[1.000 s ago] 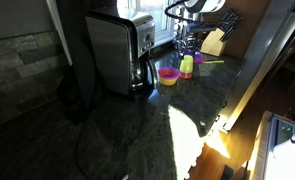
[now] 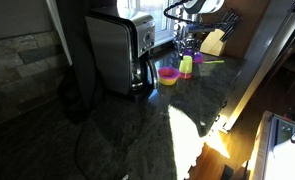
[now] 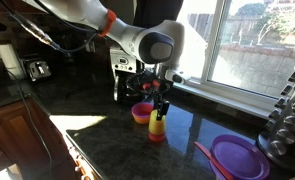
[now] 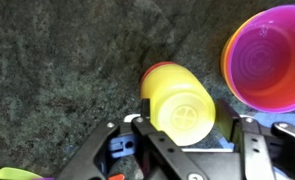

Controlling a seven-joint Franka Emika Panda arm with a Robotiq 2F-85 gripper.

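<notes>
A yellow cup [image 4: 184,112] stands bottom-up on the dark counter, its round base facing the wrist camera. My gripper is shut on it, with a finger on either side. A red edge [image 4: 150,70] shows just under the yellow cup's far side; in exterior view 2, red also shows below the yellow cup [image 3: 156,127]. How the red piece and the yellow cup fit together is hard to tell. In exterior view 1, the yellow cup [image 2: 185,66] looks small, below the arm.
A pink and orange bowl [image 4: 270,58] sits close beside the cup. A purple plate [image 3: 232,155] with a red utensil lies nearer the window side. The coffee maker [image 2: 125,50] stands near the bowl. Much of the counter [image 2: 117,135] is clear.
</notes>
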